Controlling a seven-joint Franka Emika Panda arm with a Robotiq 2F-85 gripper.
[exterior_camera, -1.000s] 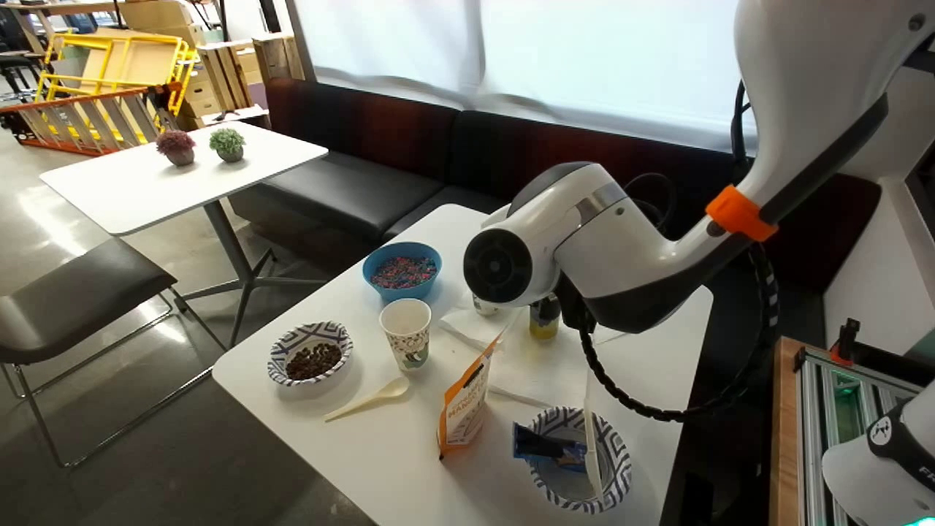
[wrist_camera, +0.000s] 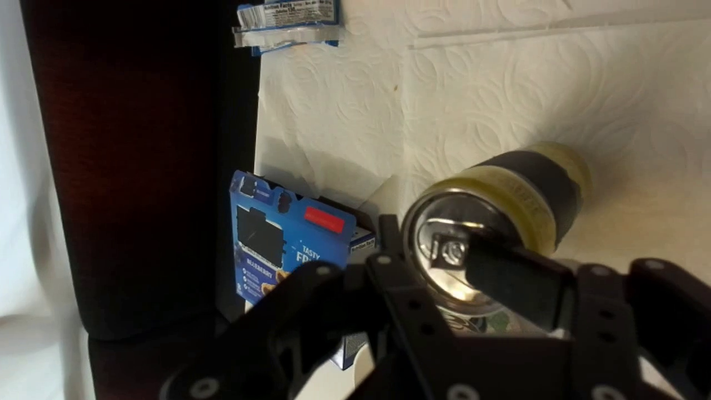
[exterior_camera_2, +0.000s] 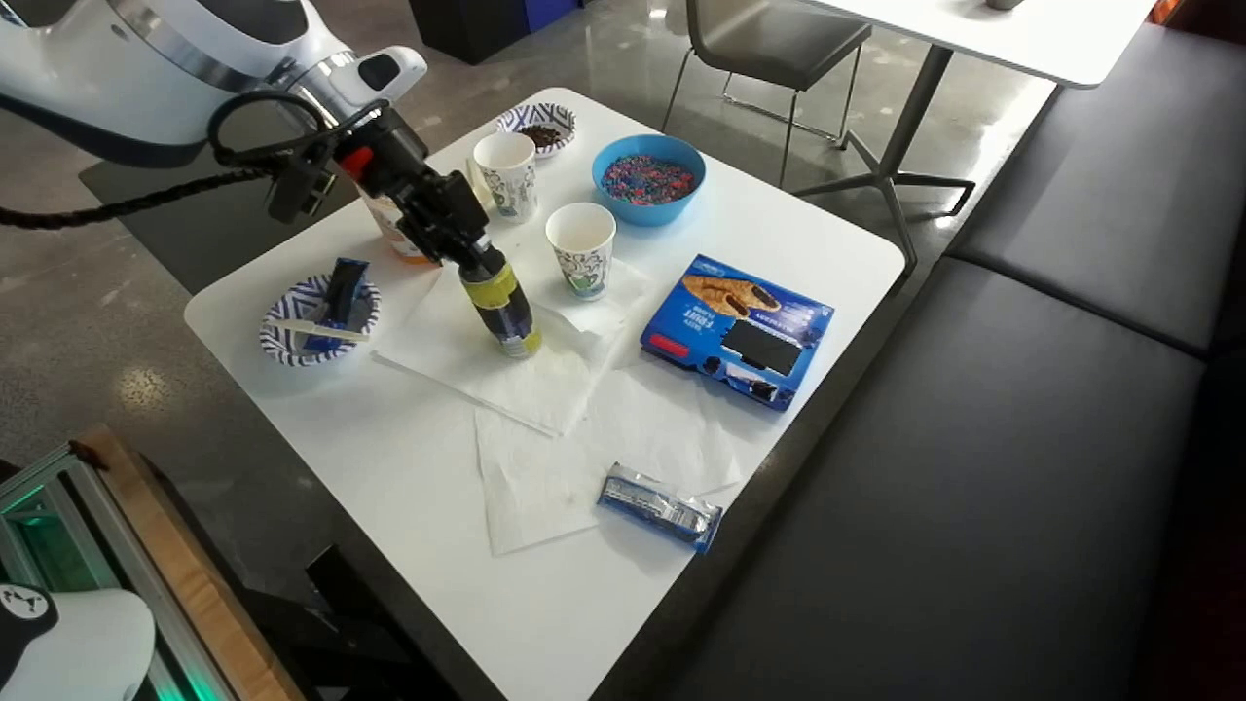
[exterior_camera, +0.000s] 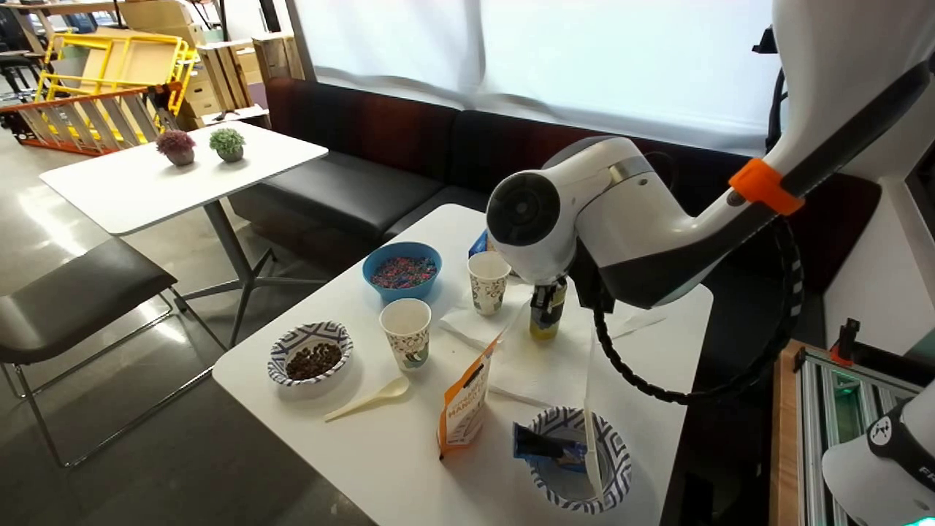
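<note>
A can with a yellow and dark label [exterior_camera_2: 510, 317] stands upright on the paper towels [exterior_camera_2: 450, 350]. My gripper [exterior_camera_2: 469, 247] is at its top, pointing down at a slant. In the wrist view the gripper is open, with a gap between its fingers. One finger [wrist_camera: 391, 233] lies by the left rim of the silver lid [wrist_camera: 443, 233]; the other finger [wrist_camera: 516, 276] crosses in front of the lid's right part. Whether either finger touches the can cannot be told. From exterior view 1 the can [exterior_camera: 544, 329] is partly hidden behind the gripper.
Paper cups [exterior_camera_2: 581, 247] [exterior_camera: 405, 333], a blue bowl [exterior_camera: 381, 263] and an orange pouch [exterior_camera: 464, 408] stand near the can. A blue snack box [exterior_camera_2: 736, 333], a wrapped bar [exterior_camera_2: 660, 508] and a patterned bowl [exterior_camera: 620, 456] with a wrapper lie around. In exterior view 2 the table's front [exterior_camera_2: 514, 608] corner is clear.
In exterior view 1 the arm has shifted rightward and slightly up, uncovering more of the cup behind it. The gripper now shows at the can's top, and the can stands where it was.
</note>
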